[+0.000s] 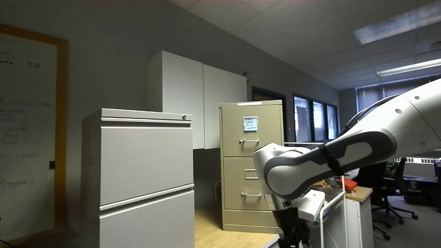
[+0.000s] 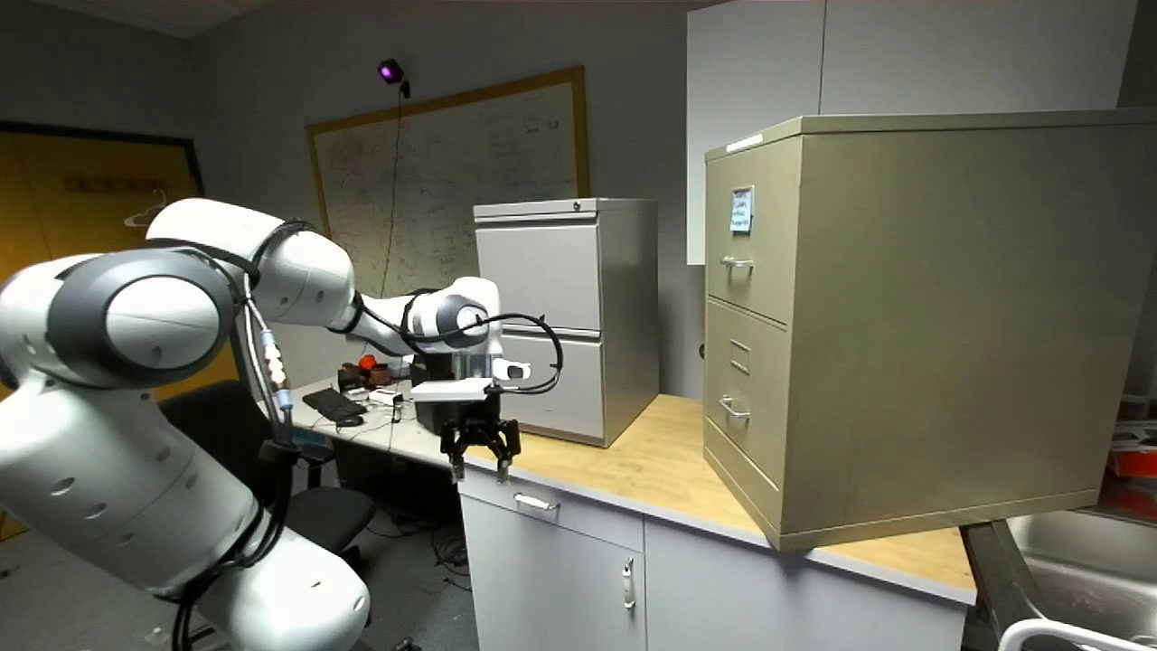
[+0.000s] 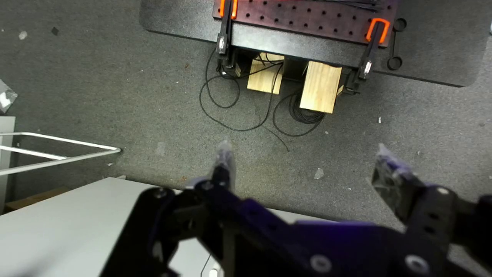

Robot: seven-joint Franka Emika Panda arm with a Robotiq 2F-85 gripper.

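My gripper [image 2: 480, 474] points straight down in front of the counter, its fingers spread wide and nothing between them. In the wrist view the open gripper hangs over bare grey floor. Behind it stands a grey two-drawer cabinet [image 2: 539, 280] with both drawers closed. To the right is a beige filing cabinet [image 2: 748, 358], also closed, with a small paper label [image 1: 250, 123] on its upper drawer. Both cabinets rest on the wooden countertop [image 2: 662, 467]. Exterior view 1 cuts off the fingertips at its bottom edge.
Below the countertop are a grey drawer [image 2: 564, 510] and cupboard doors. A metal sink [image 2: 1085, 575] lies to the right. In the wrist view, a white rail [image 3: 60, 159] juts in from the left, and a dark table [image 3: 424, 55] with orange-handled clamps and cables below it fills the top.
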